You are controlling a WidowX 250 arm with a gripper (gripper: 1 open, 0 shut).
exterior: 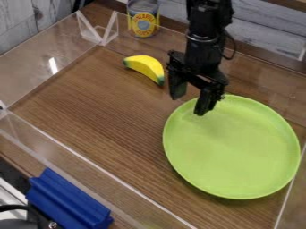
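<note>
The black gripper (194, 88) is low at the upper edge of a large green plate (230, 147), its fingers spread open. The dark green tip of a yellow banana is visible by the left finger. The yellow banana (143, 66) lies on the wooden table to the gripper's left, apart from it.
A can (142, 18) stands at the back, near a clear plastic piece (103, 27). A blue rack (66, 202) sits at the lower left. The table left of the plate is otherwise clear.
</note>
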